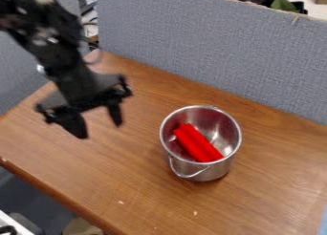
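Observation:
A steel bucket [182,163] with a wire handle stands on the right half of the wooden table, holding a red cylindrical object [196,142]. My black gripper [90,118] hangs over the left part of the table, open and blurred by motion, clear of the bucket with nothing visible between its fingers.
Grey padded walls [230,48] line the back and left. The table's front and the area right of the bucket are bare. Some white items [15,224] sit beyond the table's lower-left edge.

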